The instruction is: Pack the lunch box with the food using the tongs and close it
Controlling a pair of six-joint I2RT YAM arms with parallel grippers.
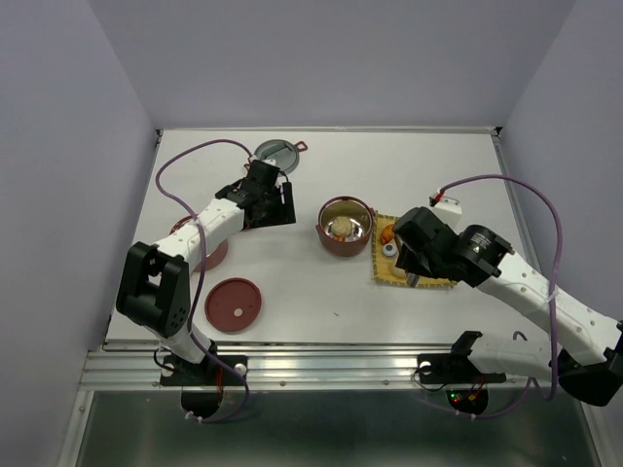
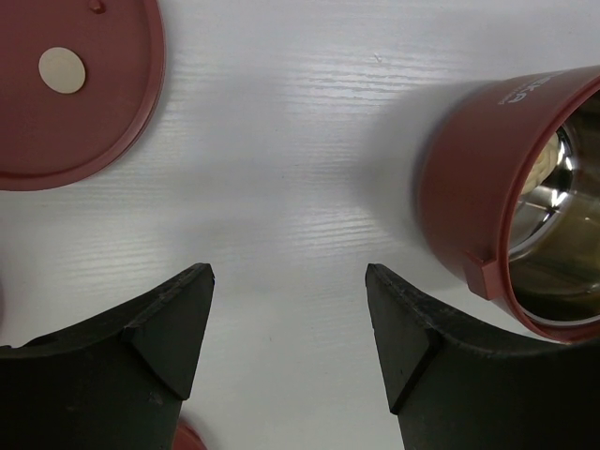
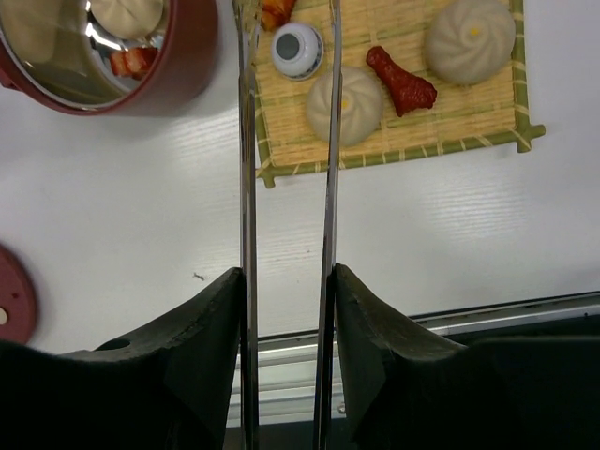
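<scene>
The maroon lunch pot (image 1: 345, 245) stands mid-table, holding a pale bun (image 3: 125, 12) and red food pieces (image 3: 132, 64). Right of it, a yellow mat (image 3: 487, 114) carries pale buns (image 3: 343, 116), a drumstick (image 3: 401, 80), an orange-brown piece (image 3: 277, 9) and a small white-grey item (image 3: 298, 55). My right gripper (image 1: 413, 272) is over the mat, holding a pair of long metal tongs, their arms open in a narrow gap. My left gripper stands open and empty, left of the pot.
A maroon lid (image 1: 233, 322) lies at the front left, another maroon disc (image 1: 216, 260) behind it under the left arm. A grey plate with handles (image 1: 276, 153) is at the back. The front middle of the table is clear.
</scene>
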